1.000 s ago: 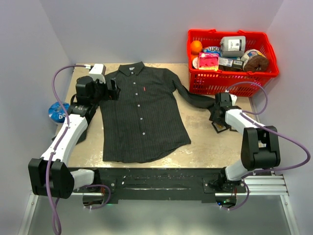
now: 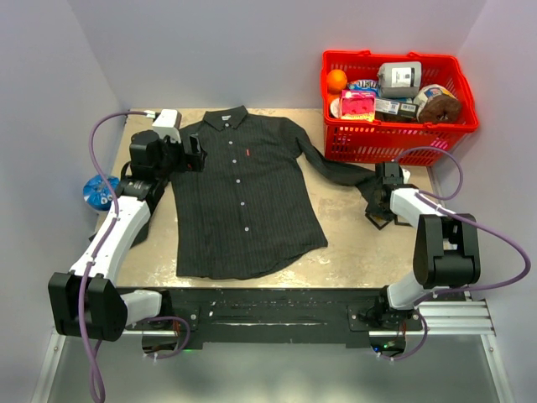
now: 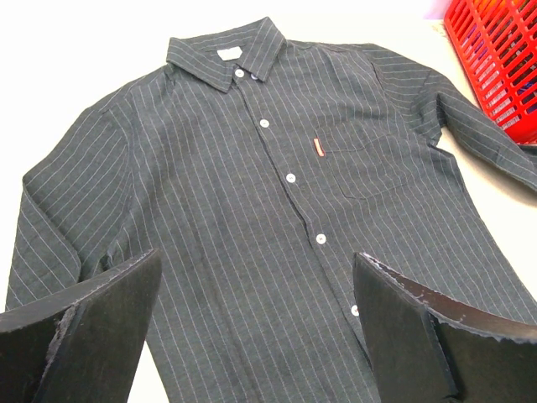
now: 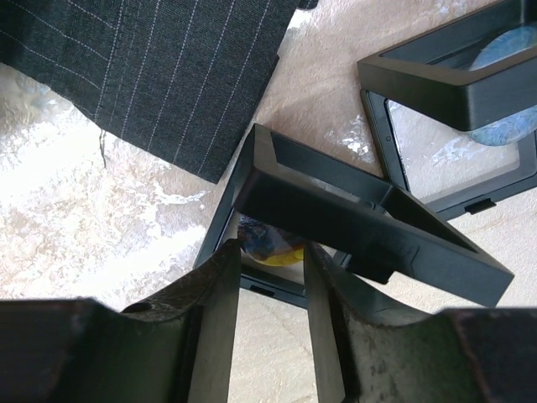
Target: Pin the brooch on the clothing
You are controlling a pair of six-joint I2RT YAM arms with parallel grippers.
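Note:
The dark pinstriped shirt (image 2: 243,210) lies flat and buttoned on the table, its right-hand sleeve stretched towards the basket. My left gripper (image 2: 200,155) hangs over its left shoulder side, fingers wide and empty; the shirt front (image 3: 243,201) fills the left wrist view. At the table's right, my right gripper reaches down into an open black case (image 4: 277,290). A shiny blue and yellow brooch (image 4: 275,243) sits in that case, between and just beyond the parted fingertips. Whether the fingers touch it is unclear.
A second open black case (image 4: 453,84) holding a pale blue round item stands beside the first. The sleeve cuff (image 4: 201,109) lies close to the cases. The full red basket (image 2: 398,141) stands behind. Bare table (image 2: 352,252) lies between shirt and cases.
Over the last second my right gripper has shifted slightly to the right and towards the front. The left arm and the shirt have stayed still.

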